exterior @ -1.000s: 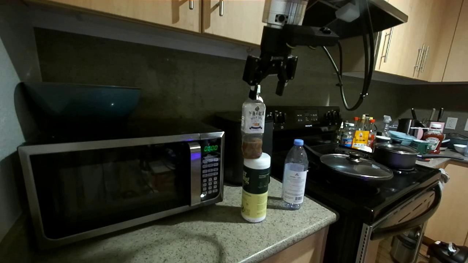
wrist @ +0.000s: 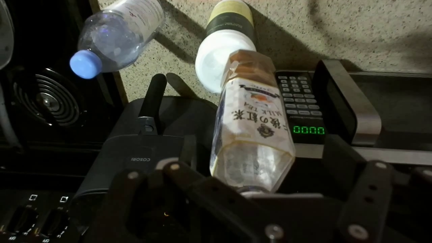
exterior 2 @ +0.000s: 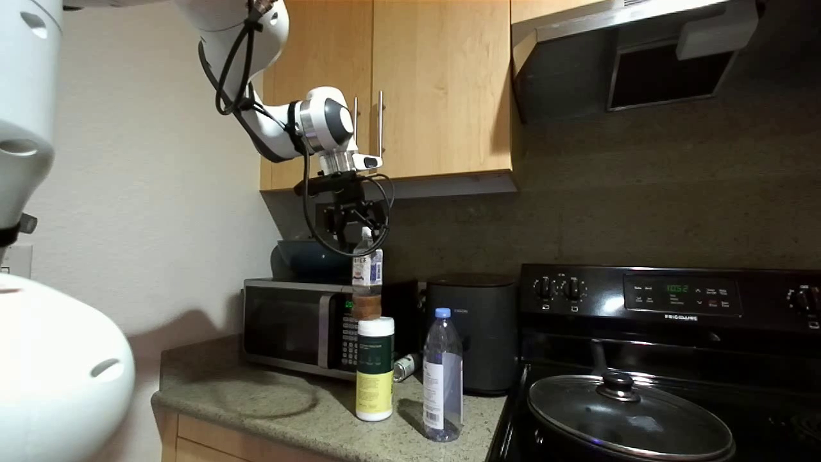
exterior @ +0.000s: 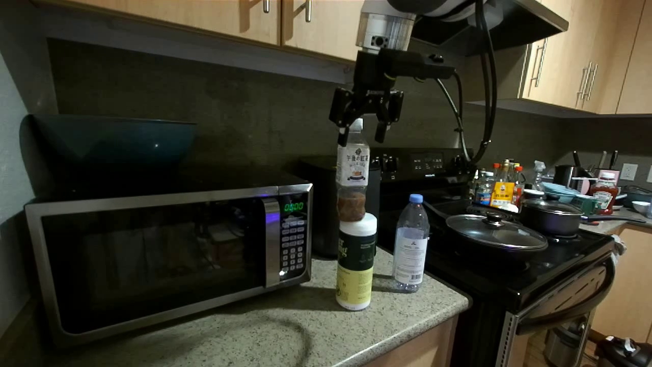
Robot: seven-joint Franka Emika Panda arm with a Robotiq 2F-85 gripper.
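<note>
A clear milk tea bottle with a white cap and brown lower part stands upright on the lid of a white canister with a green and yellow label. Around the bottle's top hangs my gripper, fingers apart, one finger on each side of the cap region in exterior view 1. Seen from the wrist, the bottle rises between the spread fingers, its cap mostly hidden by the gripper's links. Whether either finger touches the bottle I cannot tell.
To the right of the canister is a clear bottle with a blue cap. A microwave stands left, with a dark bowl on top. A black appliance is behind, and the stove holds a lidded pan. Bare counter lies in front.
My gripper has come down and shifted left in exterior view 1, bringing its fingers lower about the bottle's top. The bottle and canister have not moved.
</note>
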